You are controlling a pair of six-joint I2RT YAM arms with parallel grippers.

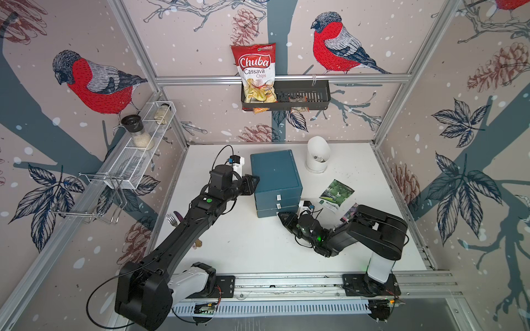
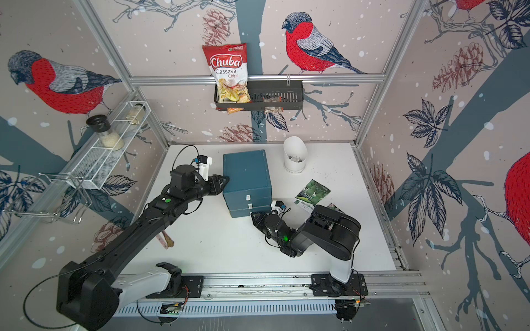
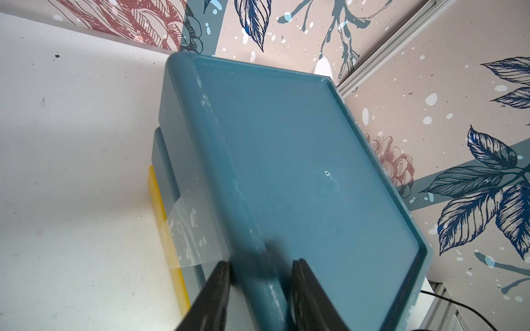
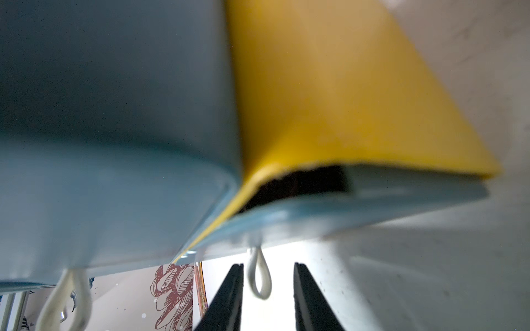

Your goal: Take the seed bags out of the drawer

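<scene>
The blue drawer box (image 1: 274,170) stands mid-table. My left gripper is shut on the rim of its left top edge. At the box's front, my right gripper is part open, its fingers (image 4: 234,287) to either side of the lowest drawer's pale loop handle (image 4: 265,284). That drawer (image 4: 342,212) is slightly ajar under a yellow panel (image 4: 342,93); the gap is dark and its contents cannot be made out. A green seed bag (image 1: 336,194) lies on the table to the right, with another bag (image 1: 350,211) partly behind the right arm.
A white container (image 1: 318,156) stands behind the box to the right. A fork (image 1: 171,220) and other utensils lie left, partly behind the left arm. The table in front of the box, between the arms, is clear.
</scene>
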